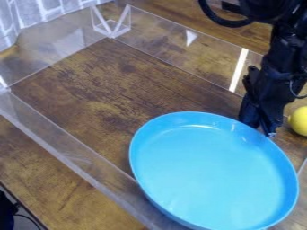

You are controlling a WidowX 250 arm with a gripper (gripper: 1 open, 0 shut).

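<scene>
A large blue tray (214,171) fills the lower right of the view, above a wooden surface and overlapping the near wall of a clear-walled enclosure. At the right side, just behind the tray's far rim, the black gripper (258,112) reaches down; it looks shut, and nothing shows between its fingers, though its tips are dark and partly hidden. A yellow round object (299,120) sits at the right edge, beside the gripper.
Clear plastic walls (60,144) run along the left and back of the wooden floor (96,90). The floor's left and back part is bare. Black cables show at the lower left corner.
</scene>
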